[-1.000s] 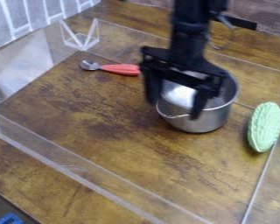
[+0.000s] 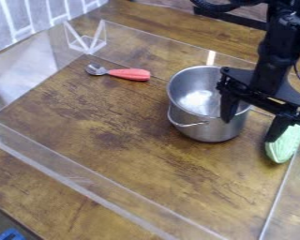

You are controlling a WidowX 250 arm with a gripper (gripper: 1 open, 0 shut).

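A steel pot (image 2: pixel 190 117) with a wire handle stands right of the middle of the wooden table. The black gripper (image 2: pixel 257 116) is at the pot's right side, over its rim and beside a pale green vegetable (image 2: pixel 283 144), which it partly hides. Its fingers are apart and it looks open. Behind the pot to the left lies a spoon with a red handle (image 2: pixel 130 74).
Clear walls (image 2: pixel 83 193) border the work area. The wooden table (image 2: pixel 97 131) is bare in the left and front middle. A clear plastic triangular piece stands at the back left.
Over the last second the arm has swung right from over the pot toward the green vegetable. Over the last second it has moved right.
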